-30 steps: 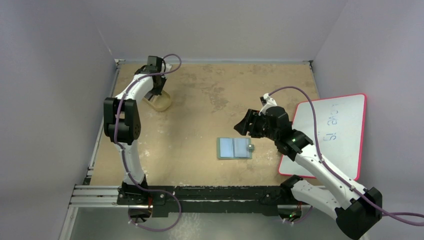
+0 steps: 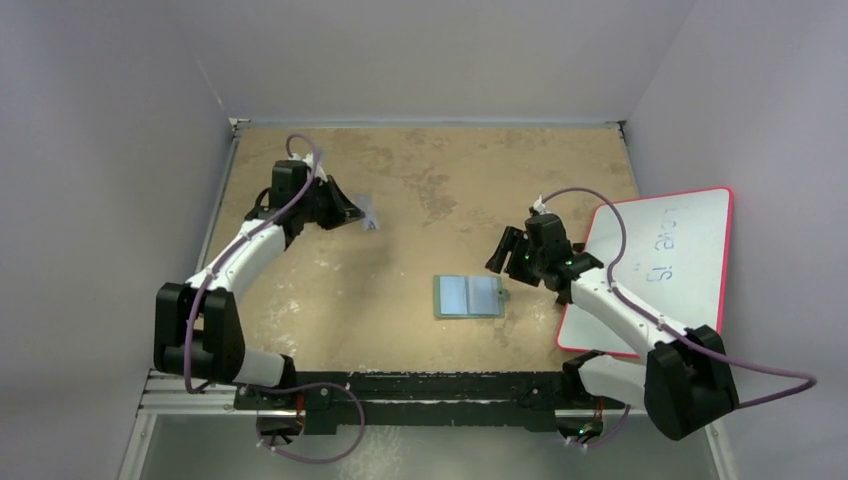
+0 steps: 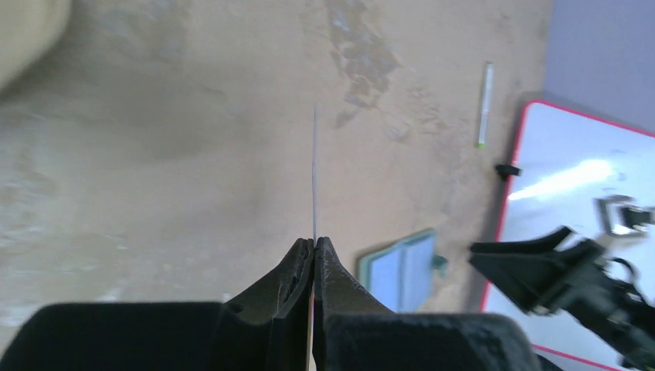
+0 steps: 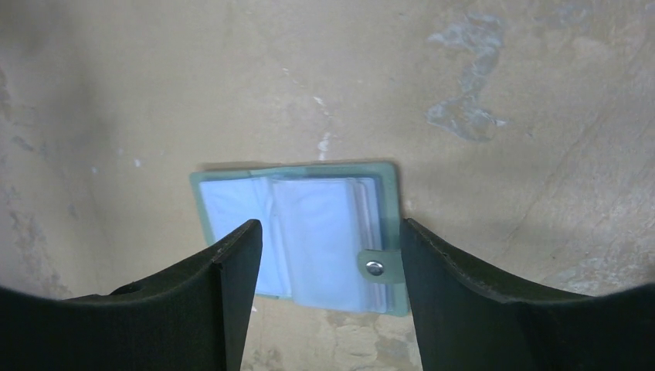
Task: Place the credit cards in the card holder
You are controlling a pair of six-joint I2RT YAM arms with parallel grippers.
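Note:
The open card holder (image 2: 468, 296) lies flat at the lower middle of the table, showing clear sleeves and a snap tab (image 4: 375, 267). My left gripper (image 2: 355, 213) is raised at left, shut on a thin card (image 3: 314, 170), which shows edge-on in the left wrist view and as a pale piece in the top view. My right gripper (image 2: 505, 255) stands open just above and right of the card holder, its fingers spread either side of the holder in the right wrist view.
A whiteboard (image 2: 660, 260) fills the right side. A beige bowl (image 3: 23, 35) shows at the left wrist view's corner; a thin pen (image 3: 486, 104) lies near the whiteboard. The back middle of the table is clear.
My left gripper has left the bowl at the back left and moved toward the middle with a card. My right gripper has shifted slightly right.

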